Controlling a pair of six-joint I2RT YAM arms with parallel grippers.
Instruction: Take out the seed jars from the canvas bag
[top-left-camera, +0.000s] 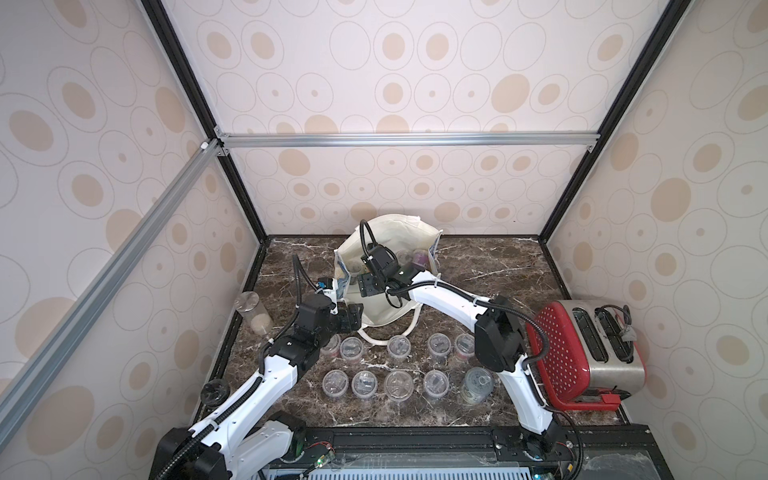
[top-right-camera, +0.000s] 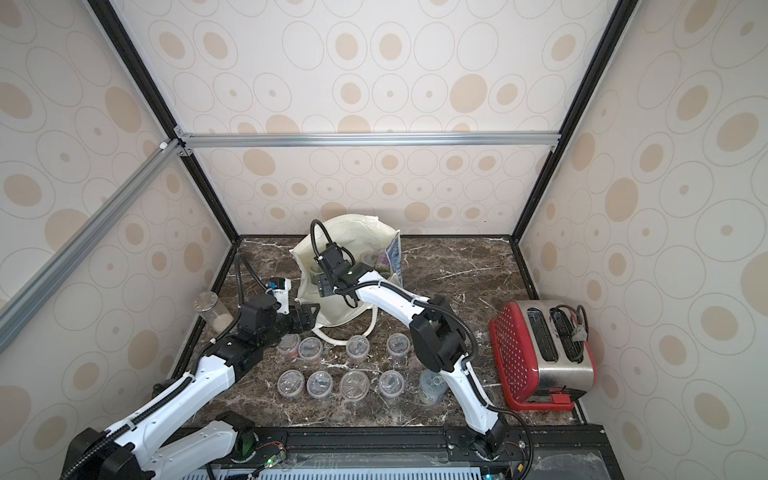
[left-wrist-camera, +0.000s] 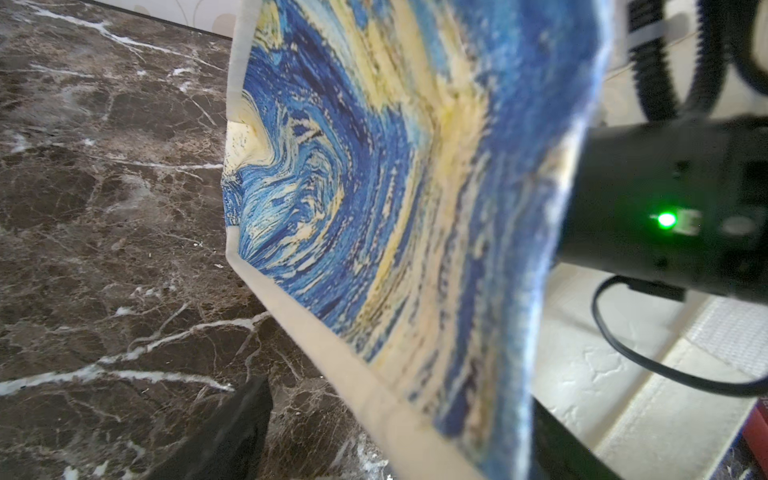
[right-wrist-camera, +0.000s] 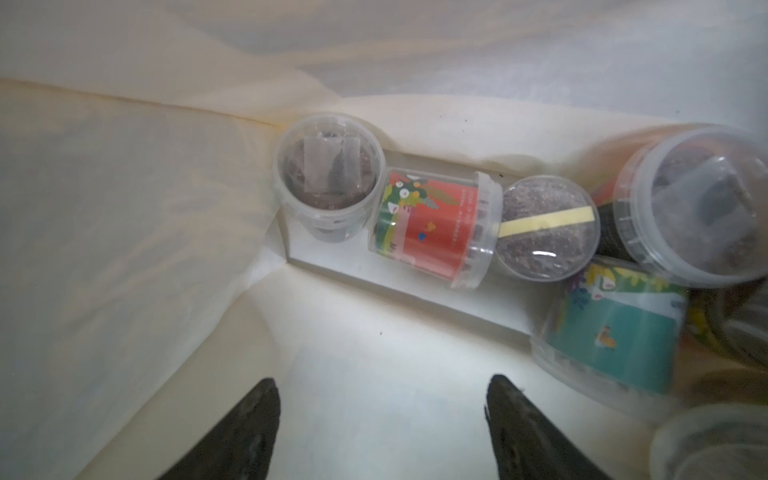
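Note:
The cream canvas bag (top-left-camera: 400, 228) stands at the back centre. My right gripper reaches inside it, fingers apart with nothing between them. In the right wrist view several seed jars lie in the bag: an upright clear one (right-wrist-camera: 329, 165), a red-labelled one on its side (right-wrist-camera: 424, 224), a teal-labelled one (right-wrist-camera: 612, 324) and others at the right. My left gripper (top-left-camera: 350, 317) is at the bag's front-left edge; its fingertips stand apart either side of the blue painted side panel (left-wrist-camera: 384, 184), and whether they touch it is unclear.
Several jars (top-left-camera: 398, 384) stand in two rows across the front of the counter. A tall jar (top-left-camera: 254, 312) is at the left, a red toaster (top-left-camera: 600, 352) at the right. The back right counter (top-left-camera: 488, 264) is clear.

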